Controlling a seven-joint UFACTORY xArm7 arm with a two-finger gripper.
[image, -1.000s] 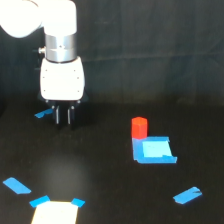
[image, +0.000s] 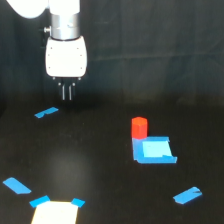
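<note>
The white robot arm hangs at the upper left of the camera view, its gripper (image: 67, 90) pointing down above the dark table; whether its fingers are open or shut is hard to tell. A red block (image: 139, 127) stands on the right of centre, at the back edge of a light square outlined in blue tape (image: 155, 160). At the bottom left lies a pale yellow square (image: 54, 214) with blue tape at its corners.
Loose blue tape strips (image: 16, 185) lie at the left, the back left and the lower right. The middle of the table is clear.
The gripper has risen and shifted slightly right. The block has not moved.
</note>
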